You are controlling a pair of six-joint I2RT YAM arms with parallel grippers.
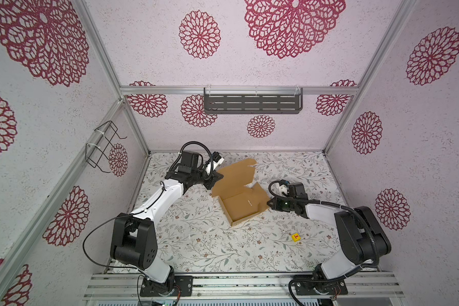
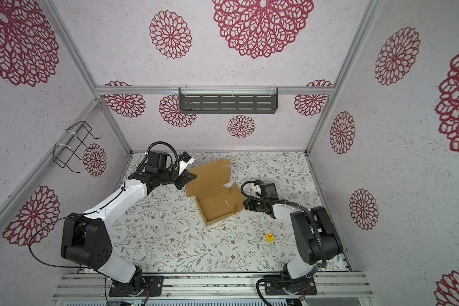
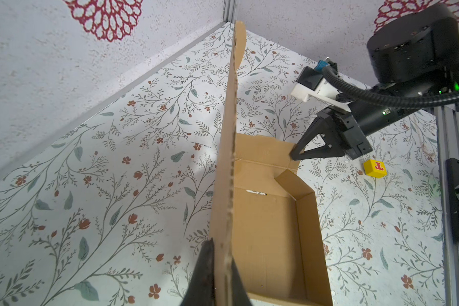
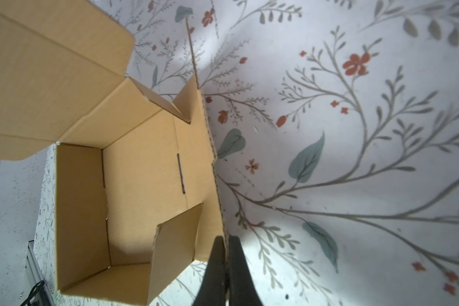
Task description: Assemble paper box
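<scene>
The brown cardboard box (image 1: pixel 239 208) sits part folded on the table, its inside facing up. Its tall lid panel (image 1: pixel 234 176) stands raised at the back. My left gripper (image 1: pixel 218 179) is shut on the left edge of that lid; in the left wrist view the lid edge (image 3: pixel 225 168) runs between the dark fingers. On the box's right, my right gripper (image 1: pixel 271 203) is shut on the outer edge of the side flap (image 4: pixel 209 178), which slopes outward. A small corner tab (image 4: pixel 174 239) stands upright at the near right of the box.
A small yellow block (image 1: pixel 295 237) lies on the table to the right and nearer the front. A grey rack (image 1: pixel 253 102) hangs on the back rail, well above the table. The patterned table in front of the box is clear.
</scene>
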